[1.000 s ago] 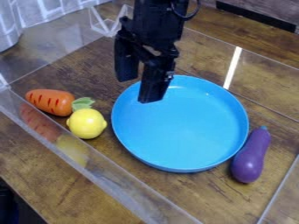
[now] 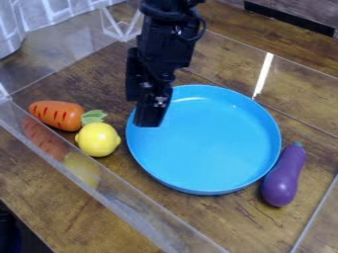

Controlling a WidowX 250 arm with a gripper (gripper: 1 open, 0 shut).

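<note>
My black gripper [image 2: 150, 99] hangs in the upper middle, over the left rim of a blue bowl [image 2: 205, 148], its lower tips dark against the wood and bowl; whether it is open or shut is hard to tell. A yellow lemon [image 2: 97, 139] lies just left of the bowl. An orange carrot [image 2: 57, 114] with a green top lies further left. A purple eggplant [image 2: 283, 176] lies right of the bowl.
A transparent wall [image 2: 93, 194] runs diagonally along the lower left. Bare wooden tabletop shows at the back and to the right of the bowl.
My gripper has moved left, from over the bowl toward its left rim. The lemon, carrot, eggplant and bowl have not visibly moved.
</note>
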